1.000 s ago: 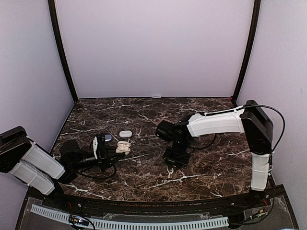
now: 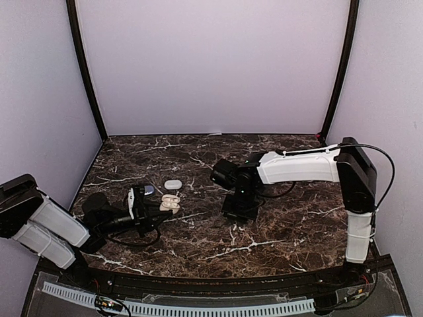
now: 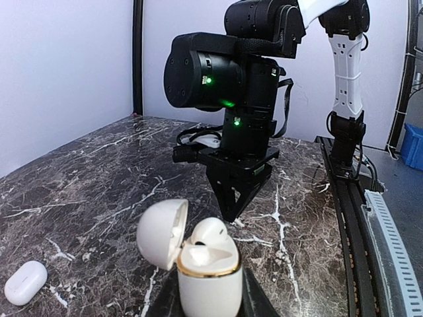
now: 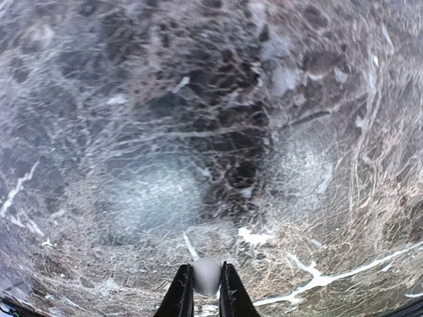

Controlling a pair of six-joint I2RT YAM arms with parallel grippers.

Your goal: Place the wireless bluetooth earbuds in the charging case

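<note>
The white charging case (image 3: 210,290) is held by my left gripper (image 2: 153,214), which is shut on its lower part. Its lid (image 3: 158,231) stands open to the left, and a copper-coloured band runs round the body. A rounded white form (image 3: 209,231) shows inside; whether it is an earbud I cannot tell. In the right wrist view a pale earbud (image 4: 207,276) sits between the fingertips of my right gripper, a finger against each side. That gripper points down over the marble, right of the case; its height is hard to judge.
A white rounded box (image 2: 173,185) lies on the marble table behind the case, with a blue-grey one (image 2: 149,190) to its left. Clear marble separates the two grippers, and the table in front is bare.
My right arm has shifted slightly left and towards the back of the table in the top view. The left arm and the case have stayed where they were.
</note>
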